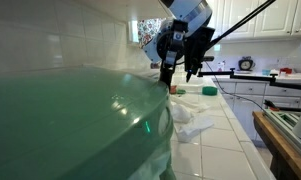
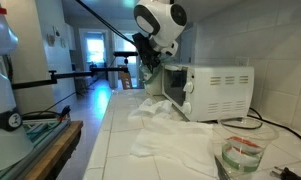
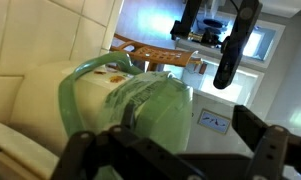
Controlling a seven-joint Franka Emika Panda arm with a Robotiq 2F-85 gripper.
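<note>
In exterior view 1 a large, pale green, see-through thing (image 1: 80, 120), perhaps a bag or bin, fills the left foreground. At its upper right edge stands my gripper (image 1: 168, 73), with dark fingers close to or against the rim. From the other side, exterior view 2 has the gripper (image 2: 146, 63) at the counter's far end, near a bit of green (image 2: 154, 82) beside the microwave. Crumpled green film (image 3: 155, 105) with a curved band lies just ahead of the dark gripper parts in the wrist view. Whether the fingers pinch the green edge is hidden.
A white microwave (image 2: 212, 90) stands against the tiled wall. White cloths (image 2: 172, 143) lie on the counter, and a clear container with green contents (image 2: 241, 152) stands near the front. The tiled strip along the counter's open edge (image 2: 108, 145) is clear.
</note>
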